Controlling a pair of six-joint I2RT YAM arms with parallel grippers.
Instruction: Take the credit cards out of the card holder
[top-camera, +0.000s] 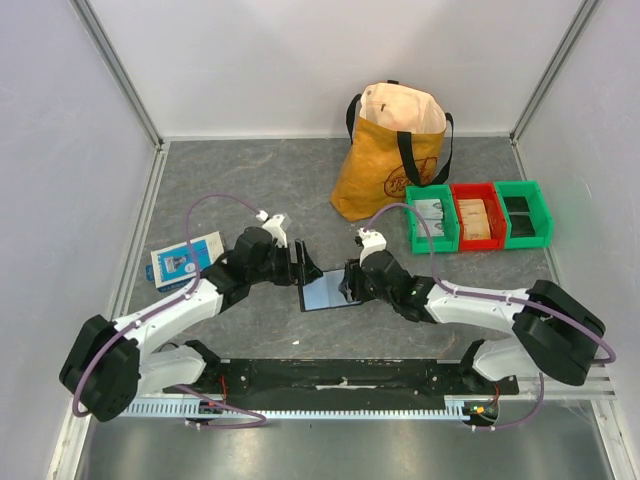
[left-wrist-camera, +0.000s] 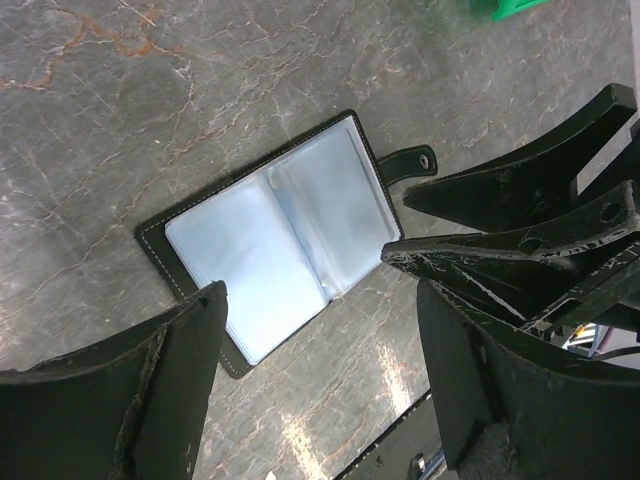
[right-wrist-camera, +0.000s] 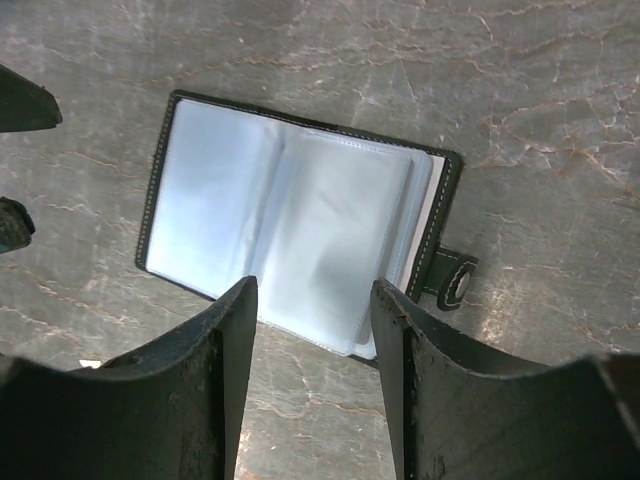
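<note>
The card holder (right-wrist-camera: 320, 225) lies open on the grey table, a dark case with stitched edge, clear sleeves and a snap strap (right-wrist-camera: 450, 275); whether cards are inside is hard to tell. My left gripper hovers over its left side, fingers apart with nothing between them. My right gripper is over its right part, open, fingertips above the clear sleeve. In the left wrist view the right gripper's dark fingers reach over the holder's right edge.
An orange tote bag (top-camera: 380, 160) stands at the back; green and red bins (top-camera: 475, 230) sit at the back right. A blue-and-white box (top-camera: 180, 260) lies at far left. Table around the holder is clear.
</note>
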